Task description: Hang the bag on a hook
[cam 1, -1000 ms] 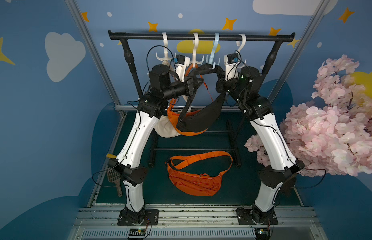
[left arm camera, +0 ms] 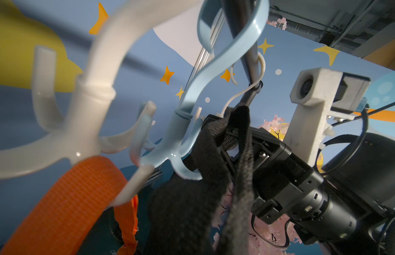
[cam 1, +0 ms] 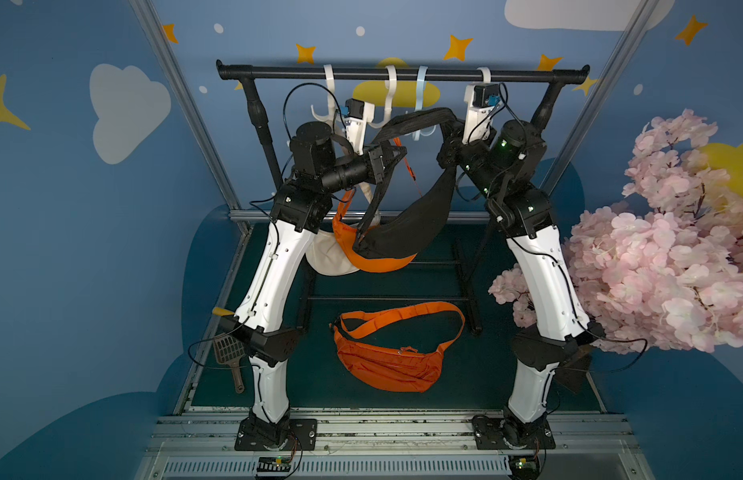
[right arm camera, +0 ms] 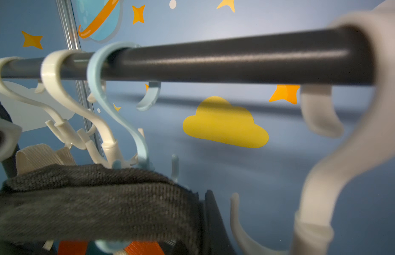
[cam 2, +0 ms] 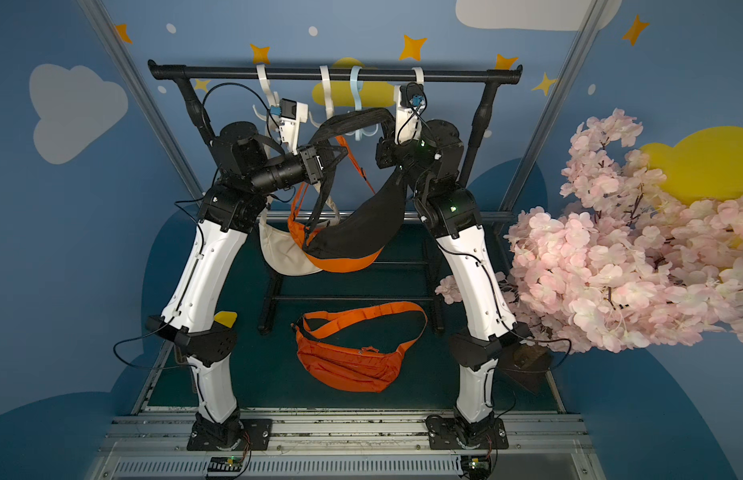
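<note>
A black bag (cam 1: 415,220) hangs by its raised strap (cam 1: 411,121) between my two arms. My left gripper (cam 1: 400,152) is shut on the strap's left side, where it bends sharply; its fingers do not show in the left wrist view. At the strap's right end, beside the bag body, my right gripper (cam 1: 445,152) is shut on it. The light blue hook is close to the strap, which covers part of its prongs in the right wrist view. Whether a prong sits inside the strap loop I cannot tell.
White hooks (right arm camera: 84,114) hang on the black rail (right arm camera: 248,59). An orange bag (cam 1: 375,261) and a cream bag (cam 1: 330,254) hang left of centre. Another orange bag (cam 1: 391,364) lies on the floor. Pink blossoms (cam 1: 651,264) crowd the right side.
My right gripper went mainly up, the strap and black bag moving along. The blue hook has swung and now shows less; the left arm barely moved.
</note>
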